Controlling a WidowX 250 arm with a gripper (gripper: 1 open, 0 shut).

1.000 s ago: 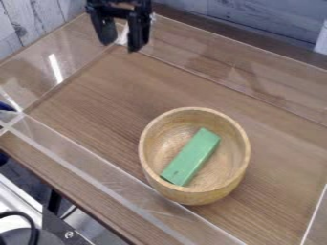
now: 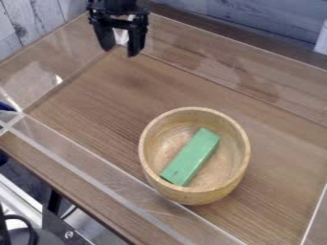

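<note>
My gripper (image 2: pixel 119 46) is at the top left of the camera view, a dark shape above the wooden surface, with two prongs pointing down and a small white patch behind it. It stands open, with no object clearly visible between its fingers. A green block (image 2: pixel 190 156) lies inside a round beige bowl (image 2: pixel 163 180) at the lower right, well away from the gripper.
The wooden surface (image 2: pixel 109 105) is clear across the middle and upper right. A transparent strip runs along the left edge. A black cable (image 2: pixel 19 225) lies at the lower left corner.
My gripper has moved slightly down, toward the bottom of the view. The bowl and green block have not visibly moved.
</note>
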